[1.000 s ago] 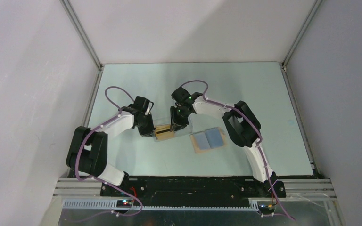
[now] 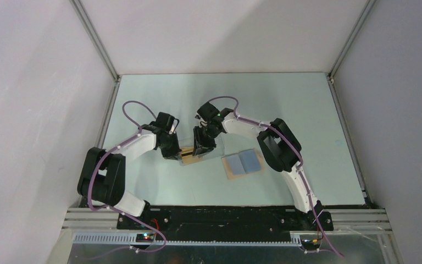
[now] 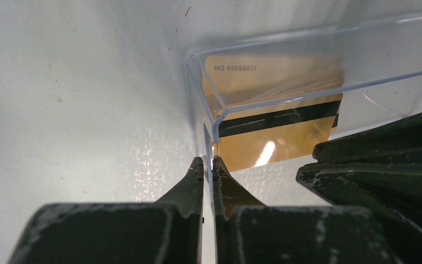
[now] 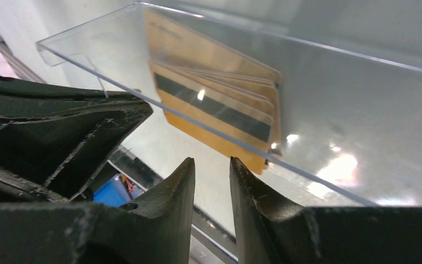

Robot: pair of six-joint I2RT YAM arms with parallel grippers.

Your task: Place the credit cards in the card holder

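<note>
A clear plastic card holder (image 3: pixel 307 33) lies on the table, with gold cards (image 3: pixel 269 137) stacked inside, one printed "NO 88888801". My left gripper has its narrowly parted fingertips on either side of the holder's end wall. My right gripper is over the holder's long side, fingers apart with nothing held; its body shows at the right of the left wrist view. In the top view both grippers (image 2: pixel 171 151) meet over the holder, partly hiding it.
A tan mat with two blue-grey cards (image 2: pixel 242 164) lies to the right of the holder. The back and right of the table are clear. Walls enclose the table on the sides and back.
My right gripper has shifted slightly left and down in the top view, further over the gold cards. The left arm looks unchanged.
</note>
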